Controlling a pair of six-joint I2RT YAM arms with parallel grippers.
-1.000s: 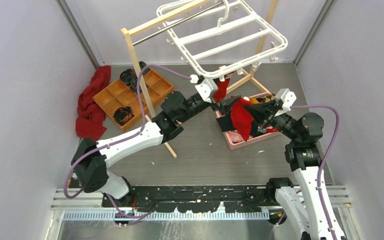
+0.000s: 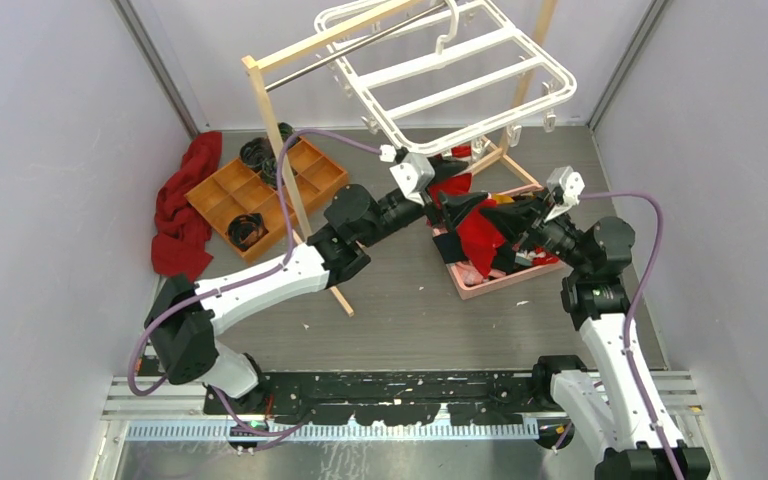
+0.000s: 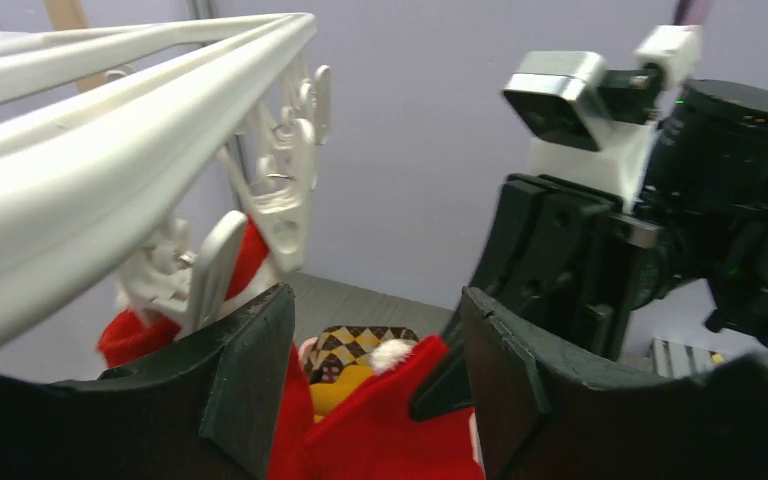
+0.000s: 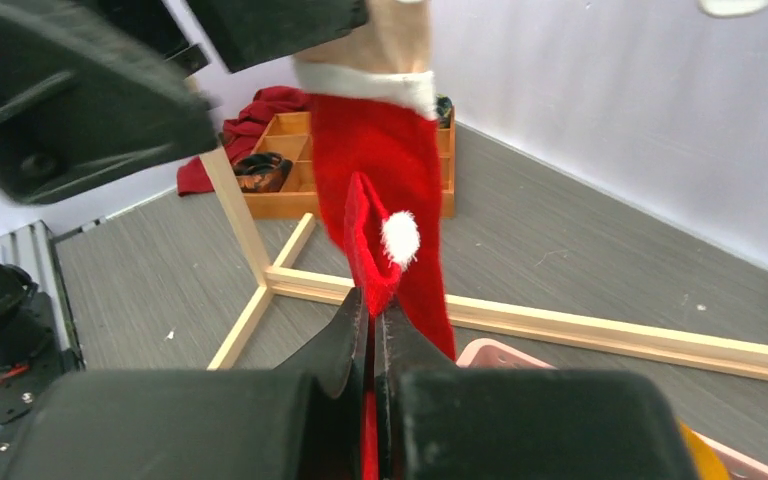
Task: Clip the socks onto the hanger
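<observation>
A red sock with a white pompom (image 4: 401, 238) is pinched between the closed fingertips of my right gripper. In the top view that red sock (image 2: 478, 240) hangs from my right gripper (image 2: 503, 216), above the pink bin. The white hanger (image 2: 460, 70) is overhead, clips along its near edge. Another red sock hangs at one clip; in the right wrist view this hanging sock (image 4: 385, 145) shows a white cuff. My left gripper is open just below the hanger's rail, its fingers apart, facing the right gripper. Whether its fingers touch cloth cannot be told.
The pink bin (image 2: 495, 290) holds more clothing. A wooden frame (image 2: 278, 150) supports the hanger. On the left lie a wooden compartment tray (image 2: 222, 196) and a dark red cloth (image 2: 182, 215). The grey floor in front is clear. Both grippers are close together.
My right gripper has moved slightly left, nearer the left one, carrying the red sock. The hanger has swung a little right and back. My left gripper has opened.
</observation>
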